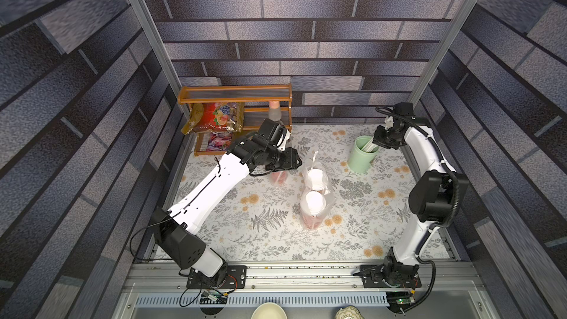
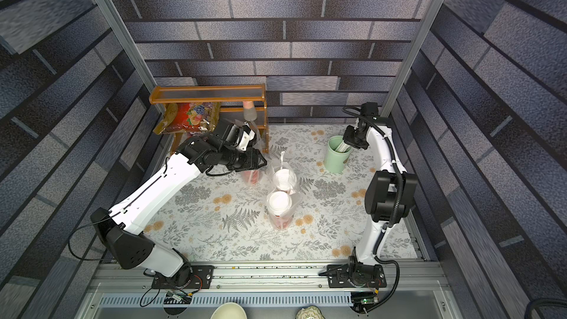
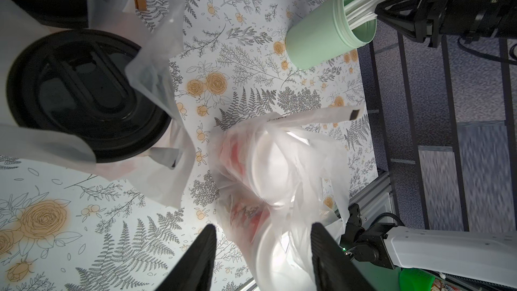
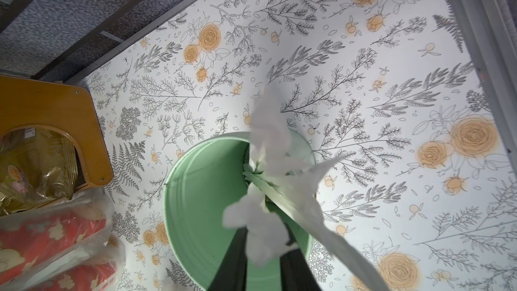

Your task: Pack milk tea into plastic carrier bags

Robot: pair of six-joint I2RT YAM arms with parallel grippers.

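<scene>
Two milk tea cups in clear bags (image 1: 314, 203) stand at the table centre, white-topped. Two more bagged cups with black lids stand left of them, below my left gripper, whose fingers are parted, nothing visible between them. My right gripper is over a green cylindrical holder (image 4: 199, 204) at the back right, its fingertips among white paper-wrapped straws (image 4: 285, 194); they partly hide the fingers, so whether these grip any is unclear.
A wooden rack (image 1: 236, 91) with colourful packets (image 1: 215, 118) and a bottle (image 1: 274, 110) stands at the back left. The right front of the table is clear.
</scene>
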